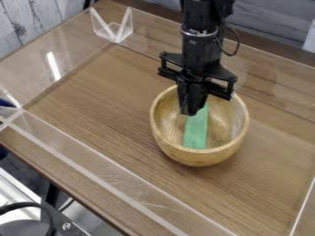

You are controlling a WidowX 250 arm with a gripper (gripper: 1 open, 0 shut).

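Observation:
A wooden bowl [226,145] stands on the wooden table, holding a green elongated object [196,131]. The black gripper [191,103] hangs from above over the bowl's back half, just above or at the upper end of the green object, which it partly hides. Its fingertips look close together; whether they touch the green object cannot be told.
A clear angular object [110,28] sits at the back left. A dark device with cables [31,221] is at the lower left corner. The wooden table [87,120] is clear left and right of the bowl.

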